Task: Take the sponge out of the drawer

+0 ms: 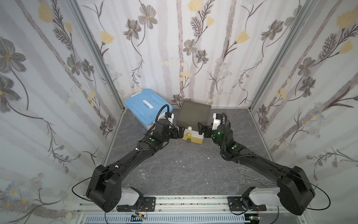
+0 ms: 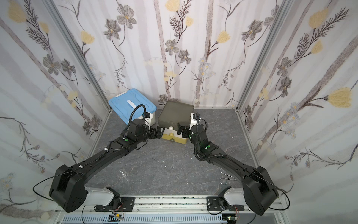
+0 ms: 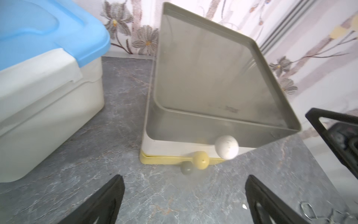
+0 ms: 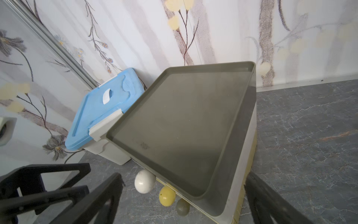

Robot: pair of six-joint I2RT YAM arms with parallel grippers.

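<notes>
The small drawer unit (image 1: 193,112) stands at the back centre, with an olive top tray and a round white knob (image 3: 226,147), yellow knob (image 3: 200,159) and olive knob (image 4: 182,207) on its front. I see no sponge. My left gripper (image 2: 158,132) is open at the unit's front left, apart from it in the left wrist view. My right gripper (image 2: 182,130) is open at its front right, with nothing between its fingers.
A white bin with a blue lid (image 1: 148,102) stands at the back left. Metal tongs (image 1: 246,177) lie at the front right. The front middle of the grey floor (image 1: 186,168) is clear.
</notes>
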